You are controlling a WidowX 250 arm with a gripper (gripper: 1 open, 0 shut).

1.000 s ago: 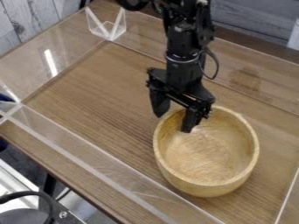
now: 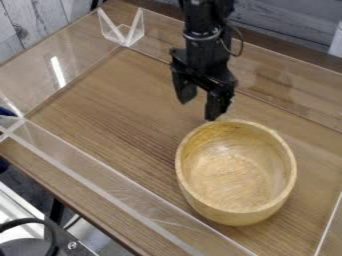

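My dark gripper (image 2: 203, 85) hangs over the middle back of the wooden table, behind and above a large round yellow-beige bowl (image 2: 235, 170). Its open fingers point down, and I cannot make out anything between them. The bowl sits at the right front and looks empty.
A small clear plastic container (image 2: 120, 28) stands at the back left. The wooden tabletop (image 2: 94, 130) is otherwise bare on the left and middle. Dark cabling lies past the table's front left corner.
My gripper has moved back and up, away from the bowl, which it was over or beside a second ago.
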